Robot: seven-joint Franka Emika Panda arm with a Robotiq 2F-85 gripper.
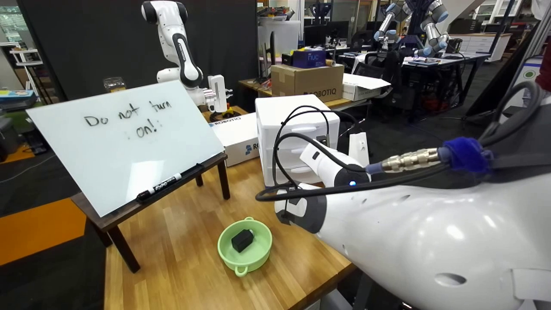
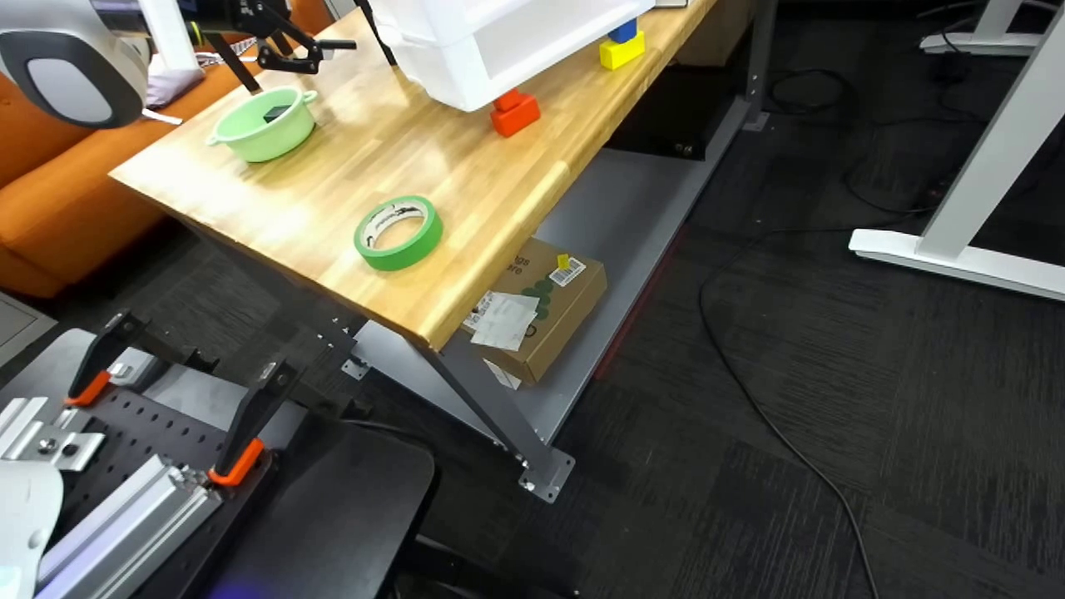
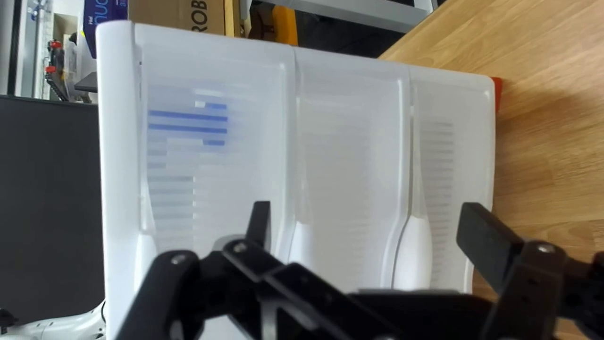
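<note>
My gripper stands open in the wrist view, with its two black fingers wide apart and nothing gripped between them. Beyond them is the front of a white drawer unit [image 3: 218, 48], which appears turned on its side in this view. Its three translucent drawers look shut, and pale handles [image 3: 412, 258] show partly behind the gripper. In exterior view 1 the white arm [image 1: 392, 232] reaches in front of the unit and hides the gripper. A light green bowl [image 1: 262, 251] holding a black block [image 1: 242, 240] sits on the wooden table.
A whiteboard [image 1: 129, 155] with handwriting leans on a dark stand at the left. Green tape [image 2: 399, 240] lies near the table corner. Red blocks [image 2: 515, 115] and a yellow block [image 2: 623, 48] are by the drawer unit. Bare table surrounds the bowl.
</note>
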